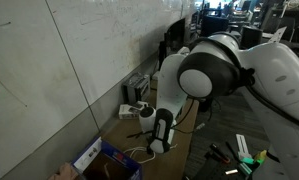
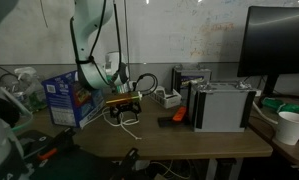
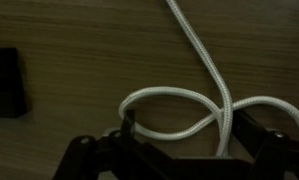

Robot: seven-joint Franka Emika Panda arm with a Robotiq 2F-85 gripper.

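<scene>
A white cord [image 3: 195, 42] lies loosely looped on the brown wooden table [image 3: 69, 90]. In the wrist view my gripper stands open, its dark fingertips at the bottom edge on either side of the cord's crossing strands. The same cord [image 2: 127, 126] shows as thin white loops on the tabletop in exterior view 2, with the gripper [image 2: 123, 108] low over it. How much height separates fingers and cord is hard to tell.
A blue box [image 2: 62, 102] stands to the left of the arm. Toward the right are a red-and-black tool [image 2: 175, 119], a grey box-like unit [image 2: 221, 108], a white cup [image 2: 290, 127] and a monitor [image 2: 275, 50]. A black block [image 3: 5, 83] lies at the wrist view's left edge.
</scene>
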